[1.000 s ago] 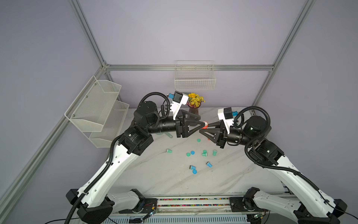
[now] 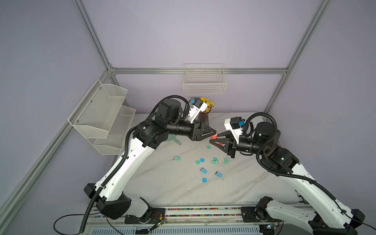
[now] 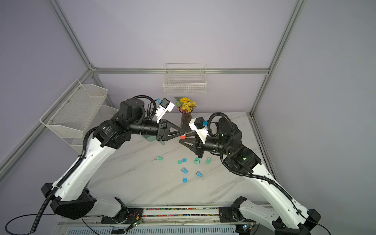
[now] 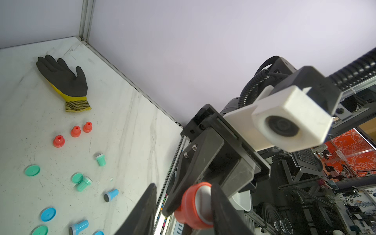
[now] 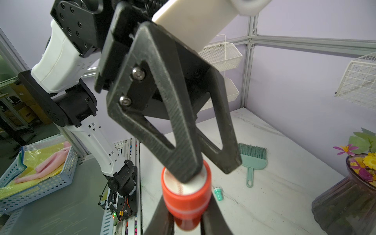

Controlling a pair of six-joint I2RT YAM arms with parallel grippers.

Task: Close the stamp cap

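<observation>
A short red stamp [image 5: 184, 203] with a white round face is held in the air between the two arms. My right gripper is shut on it, one finger at each side. In the left wrist view the red stamp [image 4: 192, 205] turns its white face toward my left gripper. My left gripper has its fingers apart: one fingertip lies across the white face, touching or very close, and the other hangs to the side with nothing against it. No separate cap shows between its fingers.
Loose red pieces [image 4: 75, 131], blue stamps [image 4: 111, 195] and green lids [image 4: 32, 170] are scattered on the marble table. A glove [image 4: 68, 82] lies at its far side. A flower vase [image 5: 348, 199] and a green brush [image 5: 252, 160] stand or lie farther back.
My left arm has shifted to the right and its fingers have come closer together than one second ago. The right gripper keeps the stamp nearly in place. Some blue and green pieces have rolled slightly.
</observation>
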